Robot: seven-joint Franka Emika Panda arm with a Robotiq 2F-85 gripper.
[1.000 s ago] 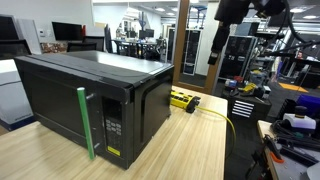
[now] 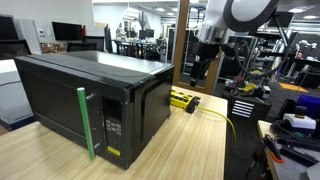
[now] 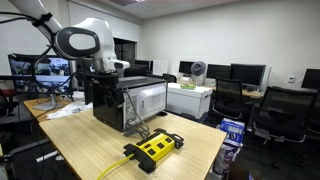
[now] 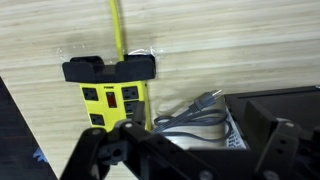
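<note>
A yellow and black power strip [image 4: 110,108] lies on the table, its outlets facing up in the wrist view. Just right of it, a dark cord with a plug [image 4: 205,101] is bunched on the wood. The black microwave [image 2: 110,105] has a green handle at its door, and only its dark edge [image 4: 290,100] shows at the wrist view's right. My gripper is open above the table, with nothing between its spread fingers. In exterior view 2 the arm hangs in front of the microwave [image 3: 148,100].
A yellow cable [image 3: 116,166] runs from the power strip across the table. Bare wood [image 2: 190,150] lies in front of the microwave. Office chairs [image 3: 285,110] and a white cabinet [image 3: 188,100] stand beyond the table.
In exterior view 1 my arm has shifted left, bringing the gripper nearer the microwave and power strip. The microwave and strip have stayed in place.
</note>
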